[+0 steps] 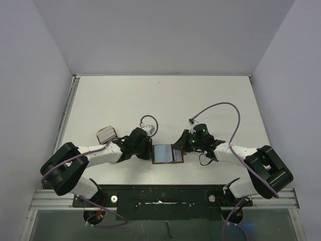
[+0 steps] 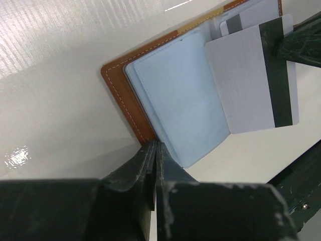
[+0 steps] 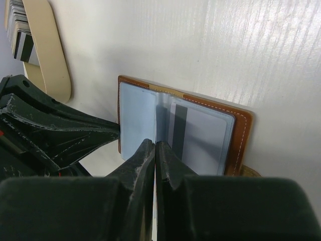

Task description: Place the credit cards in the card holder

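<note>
A brown leather card holder (image 2: 119, 88) lies open on the white table, with pale blue sleeves (image 2: 175, 85) and grey cards with dark stripes (image 2: 241, 85). My left gripper is shut at the holder's edge, beside the blue sleeve; nothing shows between its fingers. My right gripper is shut at the middle of the holder, along a pale upright edge between the sleeves; whether anything thin is between its fingertips is hard to tell. In the top view both grippers flank the holder (image 1: 161, 154) near the table's front.
A tan box (image 3: 52, 55) of striped cards stands beyond the left arm, at the left of the table (image 1: 106, 133). The back of the table (image 1: 160, 95) is clear.
</note>
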